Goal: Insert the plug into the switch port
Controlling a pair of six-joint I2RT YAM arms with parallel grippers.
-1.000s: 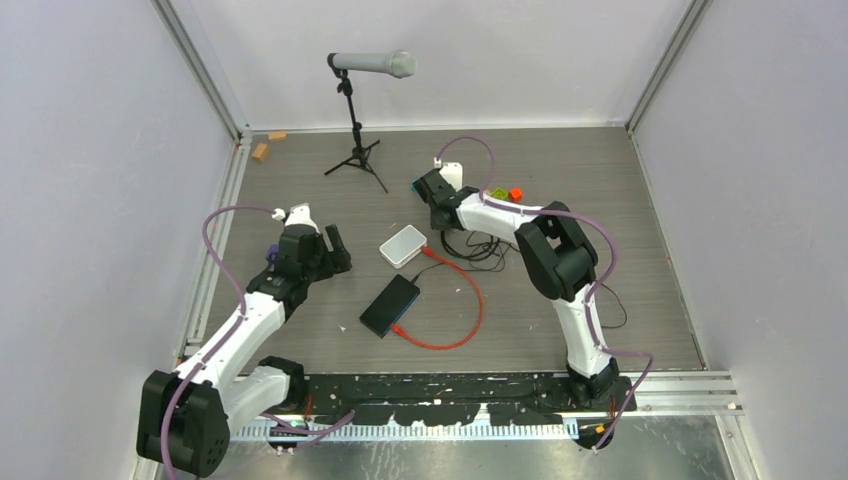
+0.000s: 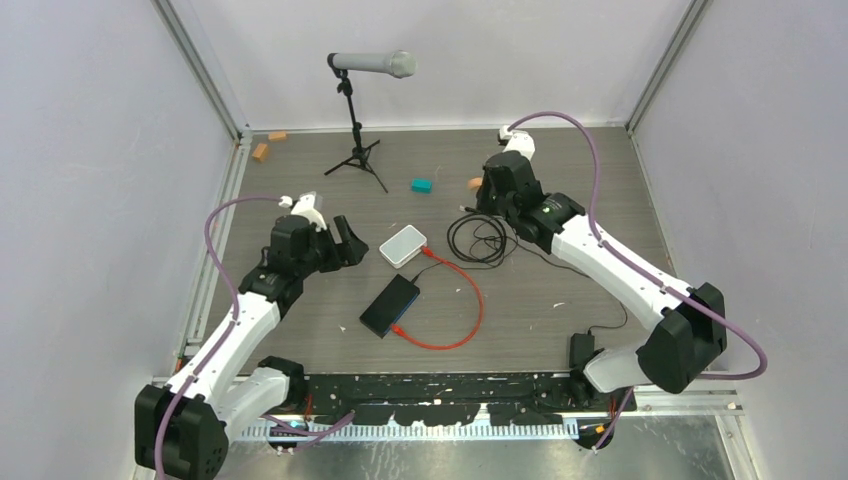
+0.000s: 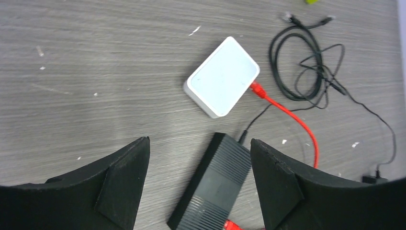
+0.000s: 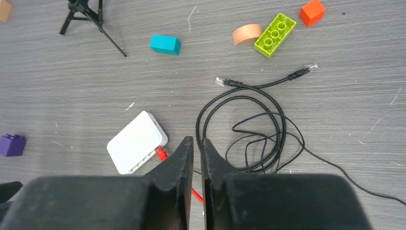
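The white switch box (image 2: 402, 243) lies mid-table with a red plug (image 3: 258, 89) in one side; its cable runs to a black box (image 2: 388, 304). A coiled black cable (image 4: 261, 99) lies right of the switch, with clear-tipped plugs (image 4: 221, 82) at its free ends. My left gripper (image 2: 346, 240) hangs left of the switch, fingers apart and empty. My right gripper is raised over the coil; in the right wrist view its fingertips are close together with nothing visible between them.
A microphone stand (image 2: 355, 150) is at the back. Loose blocks lie behind the coil, including green (image 4: 275, 36), red (image 4: 312, 12) and cyan (image 4: 165, 44); a purple block (image 4: 12, 144) lies left. A black adapter (image 2: 582, 349) sits at the front right.
My right arm has swung right and toward the back, up from over the coil. My left gripper has shifted slightly right and backward. The switch has not moved.
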